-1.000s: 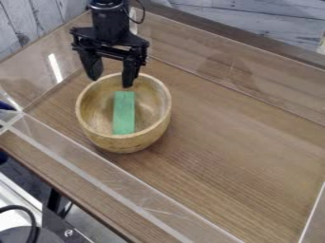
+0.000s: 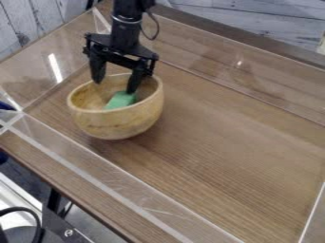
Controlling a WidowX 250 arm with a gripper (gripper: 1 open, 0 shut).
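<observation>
A wide wooden bowl (image 2: 112, 119) sits on the wooden table at left of centre in the camera view. A green object (image 2: 122, 101) lies inside it, partly hidden by the bowl's front wall. My black gripper (image 2: 121, 63) hangs over the back part of the bowl with its fingers spread open. Whether its fingertips touch the bowl's rim or the green object is hard to tell.
The table (image 2: 235, 142) is clear to the right and in front of the bowl. A dark cable lies at the bottom left corner, and another dark item is at the left edge.
The green object looks less upright in view and more hidden by the bowl's wall. The gripper has shifted slightly right and lower, nearer the bowl's back part.
</observation>
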